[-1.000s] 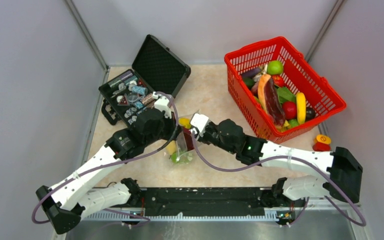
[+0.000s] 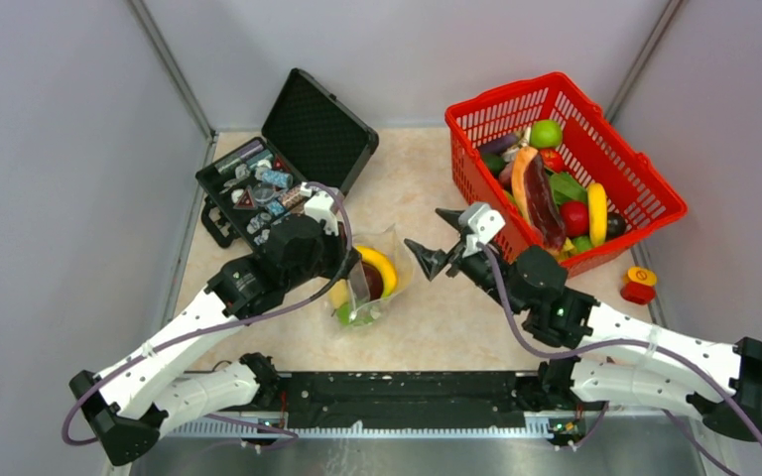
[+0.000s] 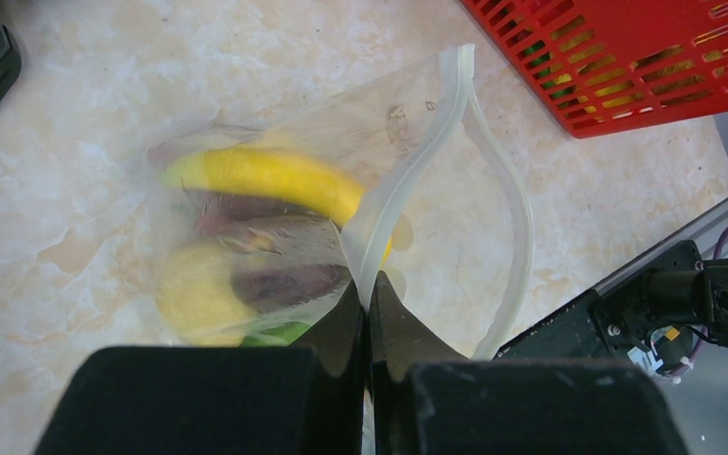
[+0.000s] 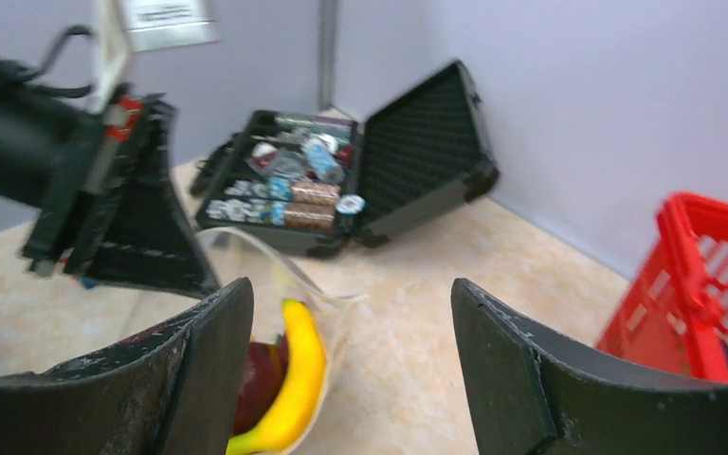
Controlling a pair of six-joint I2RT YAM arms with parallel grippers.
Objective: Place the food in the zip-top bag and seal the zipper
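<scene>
A clear zip top bag [image 2: 377,297] lies in the middle of the table, holding a yellow banana [image 3: 275,171], dark red food [image 3: 284,284], a pale yellow item [image 3: 199,294] and something green [image 3: 275,334]. My left gripper is shut on the bag's zipper edge, pinching it upright; the mouth gapes to the right. My right gripper [image 2: 435,238] is open, up and right of the bag, with nothing between its fingers.
The red basket [image 2: 655,198] of food stands at the back right, beside a small red-and-yellow item [image 2: 640,286]. An open black case [image 2: 313,129] sits back left. Table between case and basket is clear.
My right gripper has pulled back from the bag toward the upper right and stands open. The banana shows more fully. The left arm has stayed in place.
</scene>
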